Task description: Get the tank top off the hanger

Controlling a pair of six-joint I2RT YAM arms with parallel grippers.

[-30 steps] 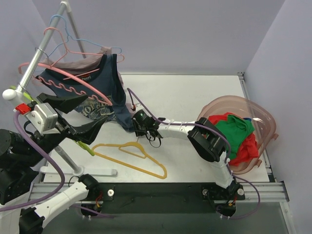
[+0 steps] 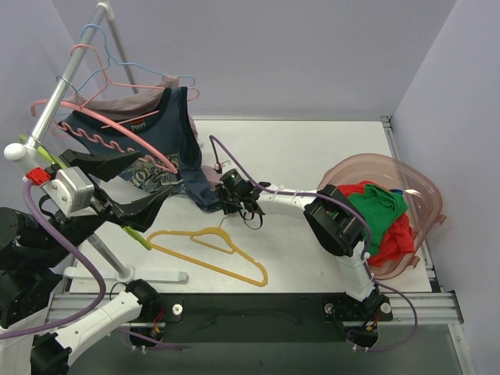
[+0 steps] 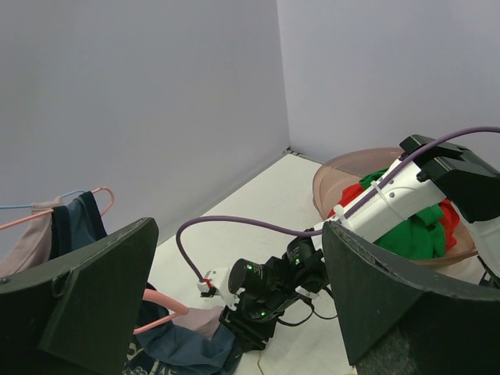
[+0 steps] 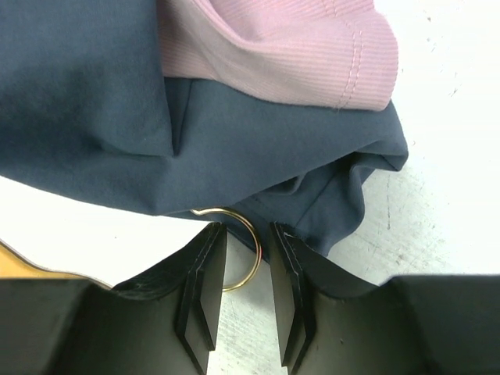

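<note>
A dark blue tank top [image 2: 133, 148] with a print droops from the rack by the pink hangers [image 2: 137, 133]; its lower part [image 4: 101, 141] rests on the table beside pink fabric [image 4: 289, 55]. My right gripper [image 2: 225, 199] is low at that cloth, its two fingertips [image 4: 277, 234] slightly apart over the navy fold and a thin gold wire hook [image 4: 254, 250]. Whether cloth lies between them cannot be told for sure. My left gripper [image 2: 125, 187] stands open high at the rack's left front, with nothing between its fingers.
A yellow hanger [image 2: 207, 267] lies on the table in front. A pink translucent basin [image 2: 426, 215] with red and green cloths stands at the right. The table's back middle [image 2: 266, 144] is clear. The rack post [image 2: 109, 254] stands at the left.
The right arm has shifted very slightly at the cloth, its purple cable moving a little to the right. The left arm has not visibly moved.
</note>
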